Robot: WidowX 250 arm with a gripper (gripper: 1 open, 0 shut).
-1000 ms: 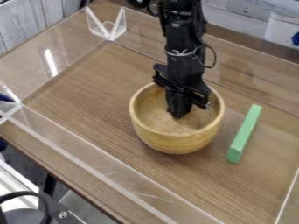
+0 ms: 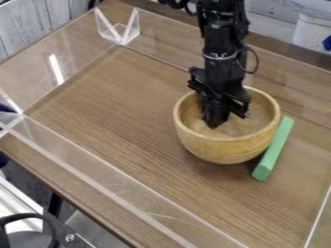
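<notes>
A wooden bowl (image 2: 223, 145) sits on the wooden table (image 2: 104, 145), right of the middle of the view. My black gripper (image 2: 230, 108) reaches down from the top into the bowl, its tips low inside near the upper part of the opening. It looks shut, and I see nothing clearly held between its fingers, though the tips are dark and hard to make out. A green bar (image 2: 274, 147) lies just right of the bowl, partly behind or against its side.
A clear plastic piece (image 2: 116, 27) stands at the back left. The left and front of the table are otherwise clear. Black cables (image 2: 33, 225) lie off the table at the bottom left.
The bowl and my gripper in it have moved to the right, closer to the green bar, which stays in about the same place.
</notes>
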